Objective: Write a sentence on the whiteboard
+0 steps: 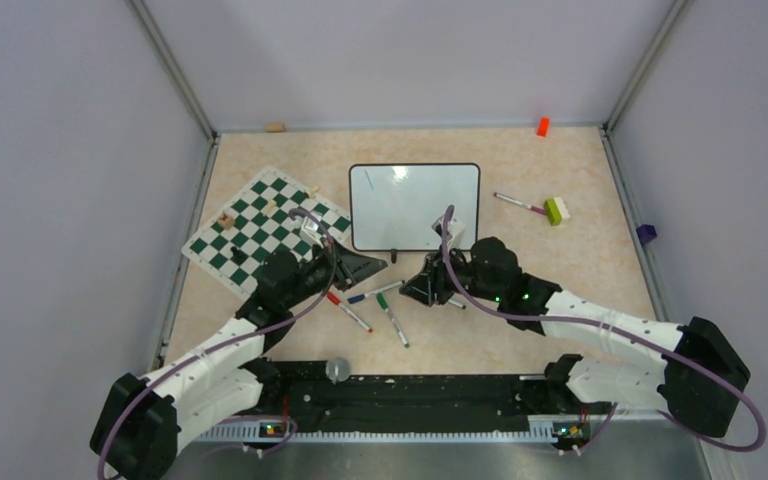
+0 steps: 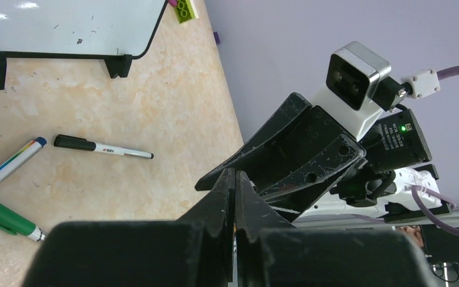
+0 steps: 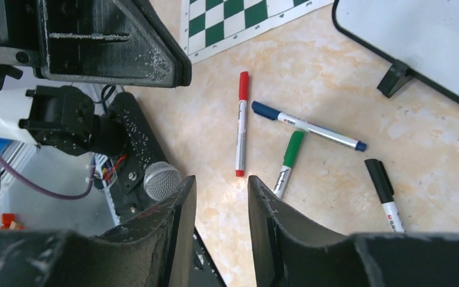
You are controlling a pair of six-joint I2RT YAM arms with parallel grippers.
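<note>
The whiteboard (image 1: 415,210) stands at the back middle with a thin greenish stroke in its upper left corner. My left gripper is shut, with nothing visible between its fingers, left of and close to my right gripper. Nothing sits between the parted fingers of my right gripper, which is open above the table. The green-capped marker (image 1: 392,318) rests on the table near it, partly behind a finger in the right wrist view. Also lying there are a red marker (image 3: 242,125), a blue marker (image 3: 311,127) and a black marker (image 2: 104,147).
A checkered board (image 1: 260,228) covers the left of the table. Toward the right lie a purple marker (image 1: 520,204) and a green-and-white block (image 1: 556,210). A round microphone head (image 1: 337,370) stands at the front edge. Both arms are close together.
</note>
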